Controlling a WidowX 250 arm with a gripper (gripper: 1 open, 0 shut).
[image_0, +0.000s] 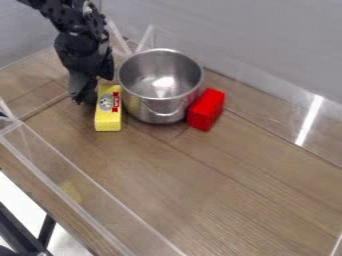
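Note:
A yellow box (107, 115) with a red and white label lies flat on the wooden table, just left of a steel pot (159, 85). The black gripper (91, 92) is low at the box's far-left end, partly behind it and the pot; whether its fingers are open or shut is unclear. A red block (206, 109) sits against the pot's right side.
Clear plastic panels run along the table's left edge. A white wall (254, 45) stands behind. The table's middle and right (227, 190) are bare.

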